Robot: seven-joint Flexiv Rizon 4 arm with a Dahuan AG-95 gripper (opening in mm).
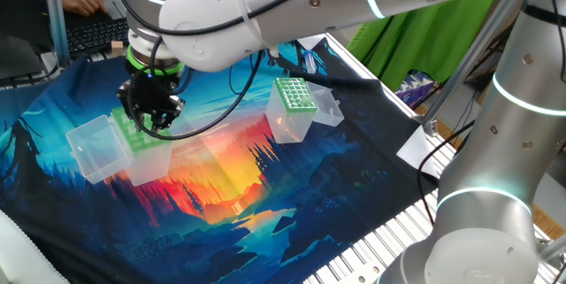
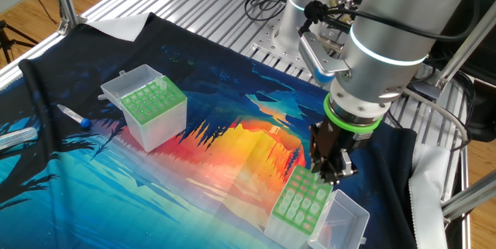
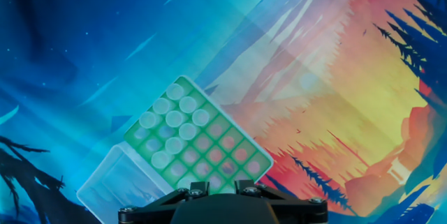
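Observation:
My gripper is above one edge of a green-topped tube rack (image 3: 199,139), seen in the wrist view. Its fingertips stand apart with a gap between them, and nothing shows in that gap. Several pale round caps fill part of the rack's grid; other cells look empty. In exterior view 2 the gripper (image 2: 338,174) hangs beside and over the same rack (image 2: 296,202), whose clear lid (image 2: 343,219) lies open. A second green-topped rack (image 2: 155,100) stands across the cloth, with one pale cap (image 2: 161,83) raised near its edge.
A blue-capped tube (image 2: 74,116) lies on the cloth beyond the second rack, near a clear object (image 2: 17,138) at the left edge. The printed cloth (image 1: 221,187) between the racks is clear. A loose black cable (image 1: 252,85) loops by the gripper.

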